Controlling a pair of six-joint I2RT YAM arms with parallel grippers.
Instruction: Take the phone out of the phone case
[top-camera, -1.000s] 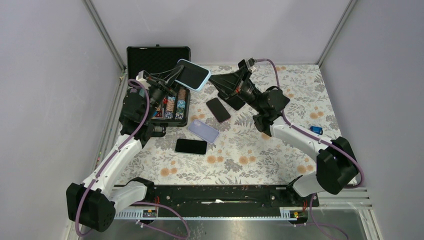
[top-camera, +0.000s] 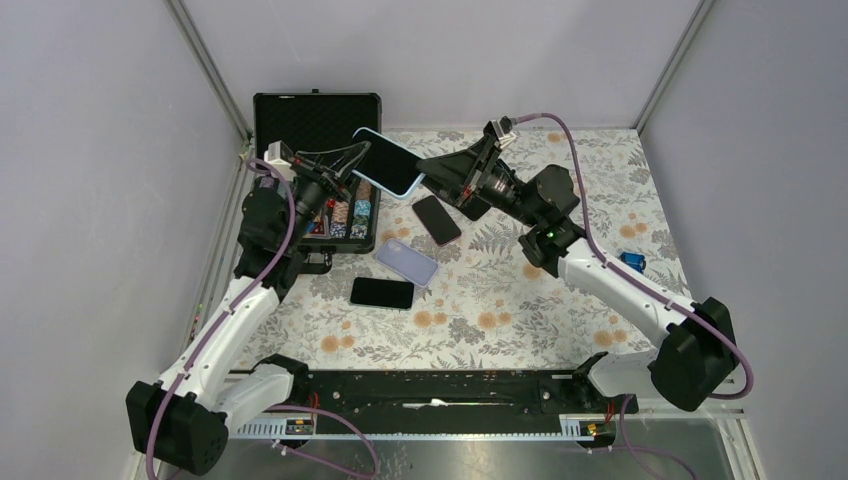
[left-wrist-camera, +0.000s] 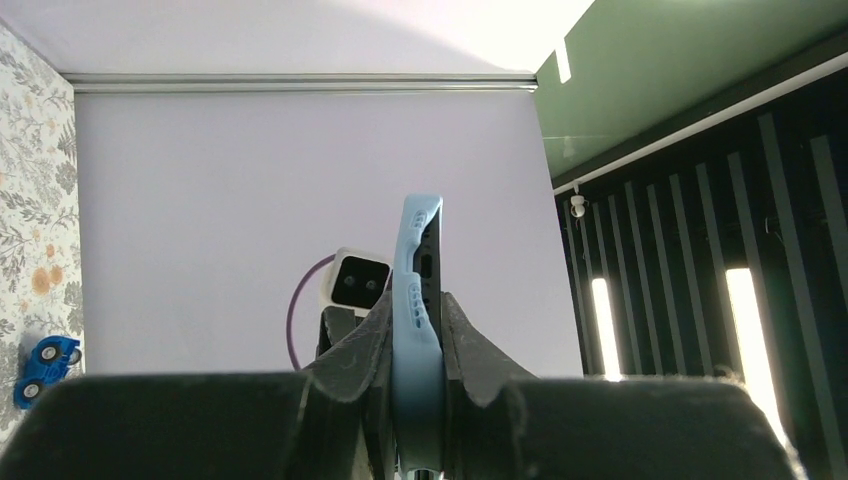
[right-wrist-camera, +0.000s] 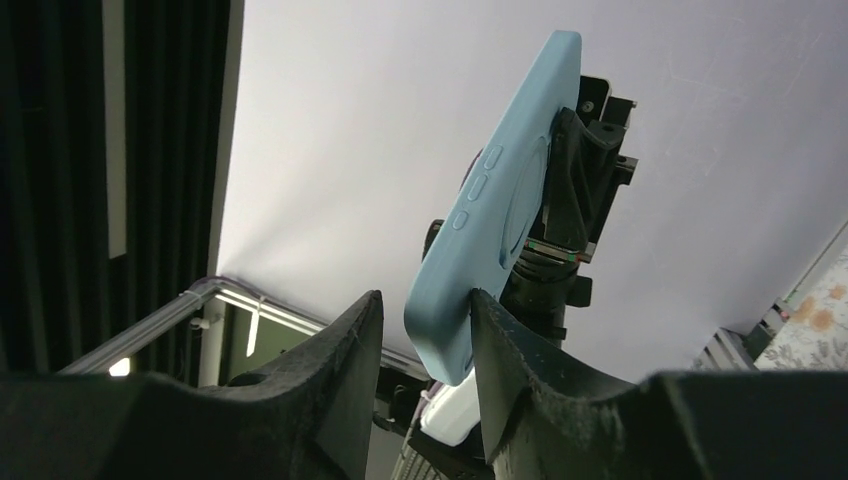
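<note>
A dark-screened phone (top-camera: 388, 160) sits inside a light blue case (right-wrist-camera: 492, 205), held up in the air between both arms. My left gripper (top-camera: 362, 152) is shut on the cased phone at its left side; the left wrist view shows the case (left-wrist-camera: 415, 370) edge-on between the fingers. At the opposite corner, my right gripper has its fingers parted around the case's corner. One fingertip (right-wrist-camera: 480, 305) lies close against the case, while a gap shows beside the other. Whether that finger touches is hard to tell.
On the patterned table lie a purple case (top-camera: 408, 262), a black phone (top-camera: 382, 293) and another dark phone (top-camera: 437, 220). An open black box (top-camera: 318, 120) stands behind the left arm. A blue toy car (top-camera: 633, 261) is far right. The table's right-front area is clear.
Since one second ago, the cased phone has shifted slightly towards the front. The right gripper came in a little further over the case's right corner.
</note>
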